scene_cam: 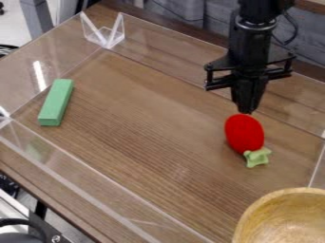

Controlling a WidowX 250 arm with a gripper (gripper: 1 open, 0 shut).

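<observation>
My gripper [249, 102] hangs in the upper right of the camera view, shut, with nothing visible between its fingers. A red oval object [242, 132] with a green piece [258, 157] at its lower end lies on the wooden table [140, 152], just below the gripper and apart from it.
A green block [56, 102] lies at the left. A clear wire-like or plastic holder [105, 30] stands at the back left. A yellow bowl [279, 218] sits at the front right corner. The middle of the table is clear.
</observation>
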